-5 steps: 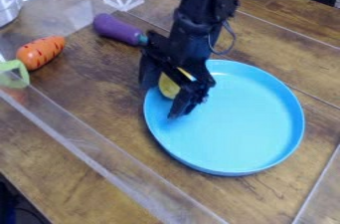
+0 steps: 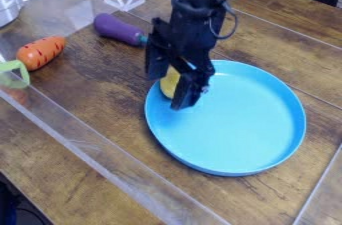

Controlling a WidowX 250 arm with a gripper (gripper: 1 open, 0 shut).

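Note:
My black gripper point(image 2: 175, 83) is lowered over the left rim of a light blue plate point(image 2: 241, 119), open, its fingers on either side of a yellow object point(image 2: 170, 84). The object is mostly hidden behind the gripper, so I cannot tell whether the fingers touch it.
A purple eggplant point(image 2: 116, 27) lies at the back left. An orange carrot point(image 2: 39, 55) and a pale green item point(image 2: 11, 73) are at the left edge. The wooden table is clear in front and to the right of the plate.
The gripper has shifted slightly over the yellow object. The plate and other objects stay where they were.

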